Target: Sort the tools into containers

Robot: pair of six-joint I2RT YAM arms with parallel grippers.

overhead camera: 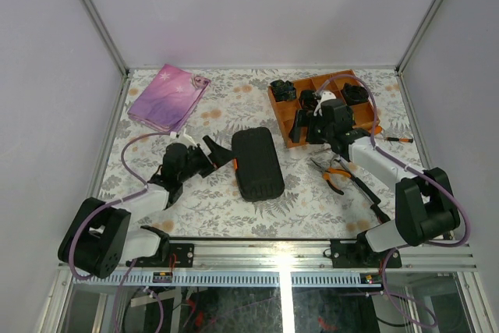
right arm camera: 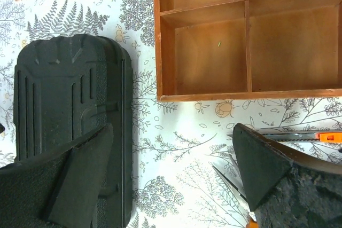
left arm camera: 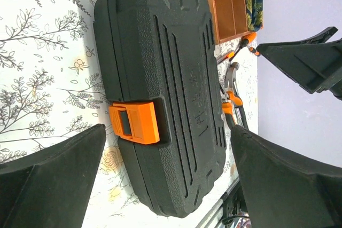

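Note:
A black hard case [overhead camera: 258, 164] with an orange latch [left arm camera: 135, 123] lies closed in the middle of the table. Left of it, my left gripper [overhead camera: 214, 155] stands open, the latch side between its spread fingers in the left wrist view but not clasped. My right gripper [overhead camera: 302, 127] is open and empty over the front-left edge of the wooden compartment box [overhead camera: 295, 132]. That box holds dark bundles such as the one at its back left [overhead camera: 283, 90]; its front-left compartment [right arm camera: 211, 57] looks empty. Orange-handled pliers [overhead camera: 330, 175] lie in front of the box.
A long dark tool [overhead camera: 367, 193] lies beside the pliers, close to the right arm. An orange-handled saw or screwdriver [overhead camera: 400, 139] rests right of the box. The folded purple cloth [overhead camera: 167, 99] sits at the back left. Between cloth and box the table is clear.

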